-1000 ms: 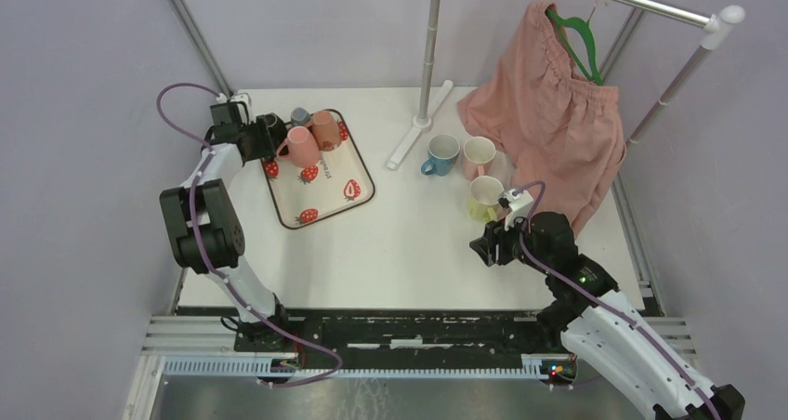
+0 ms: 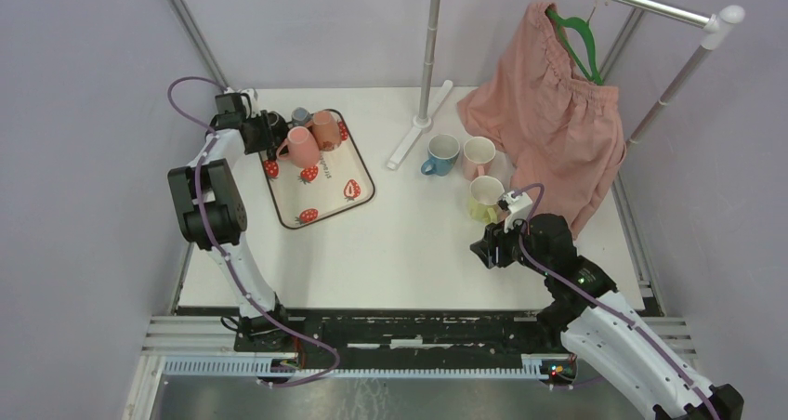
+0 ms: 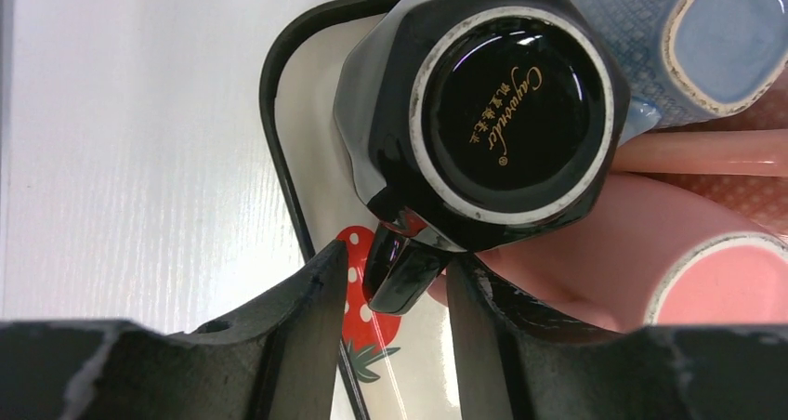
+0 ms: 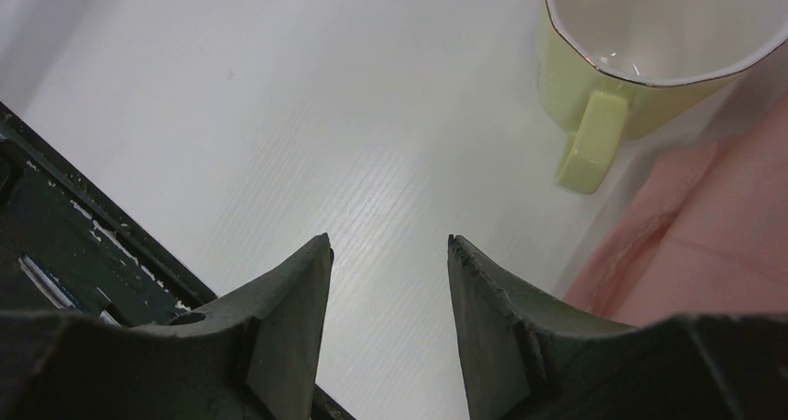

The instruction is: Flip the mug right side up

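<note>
A black mug (image 3: 502, 85) lies upside down in the back-left corner of the strawberry tray (image 2: 321, 197), its base facing up. The fingertips of my left gripper are either side of its dark handle (image 3: 404, 276), part open; whether they touch it is unclear. A pink mug (image 3: 632, 243), a blue mug (image 3: 706, 39) and an orange mug (image 2: 327, 132) crowd beside it. My right gripper stands open and empty at the table's front right.
Blue (image 2: 442, 155), pink (image 2: 479, 155) and green (image 4: 595, 76) mugs stand right of a rack foot (image 2: 409, 141). Pink fabric (image 2: 548, 113) hangs at the right. The table's front middle is clear.
My left arm has moved a little toward the back, onto the black mug at the tray's corner. The right arm and the mugs look unchanged.
</note>
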